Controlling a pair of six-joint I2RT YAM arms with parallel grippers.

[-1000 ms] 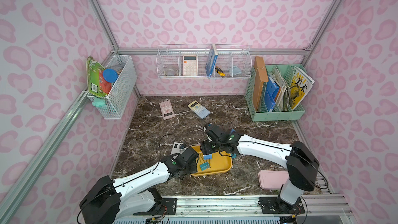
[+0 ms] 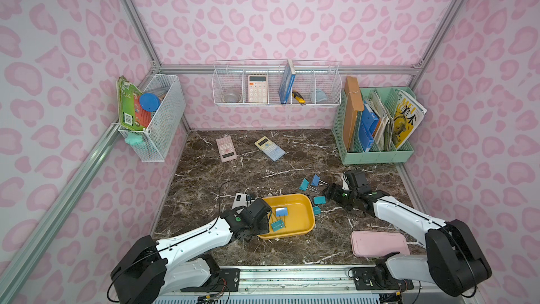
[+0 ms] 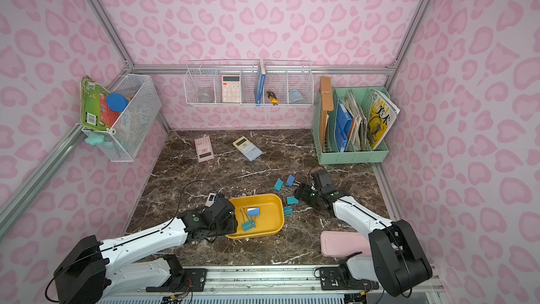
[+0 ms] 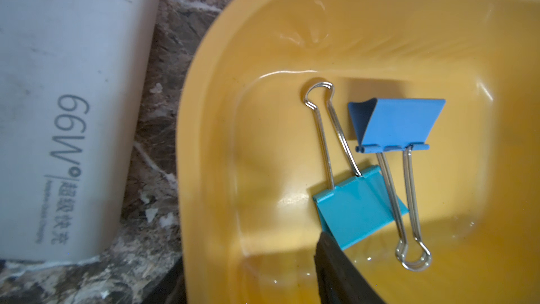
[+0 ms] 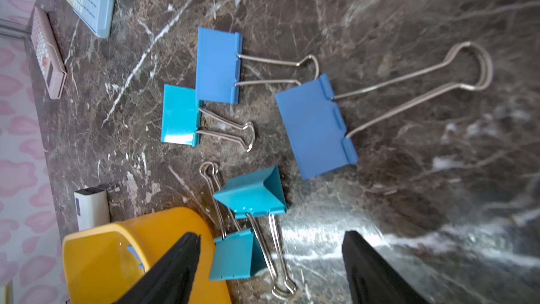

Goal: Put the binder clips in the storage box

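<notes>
The yellow storage box [image 2: 303, 230] holds a blue binder clip [image 4: 402, 121] and a teal binder clip [image 4: 360, 208]. At its left end my left gripper is shut on the box's wall. My right gripper stands open and empty above the table, right of the box. Below it lie two teal clips, one [image 5: 253, 194] with its handles over the other [image 5: 232, 256], close to the box. Farther off are a blue clip [image 5: 317, 126], another blue clip [image 5: 217, 66] and a teal clip [image 5: 180, 115], all flat on the marble.
A white power bank [image 4: 67, 107] lies beside the box's left end. Two calculators, one pink [image 2: 226, 149] and one blue-yellow [image 2: 270, 148], lie at the back. A pink case [image 2: 380, 243] sits at the front right, and a green file rack [image 2: 368, 156] stands at the back right.
My right arm has swung from over the box to the right. The left arm and the box have barely moved.
</notes>
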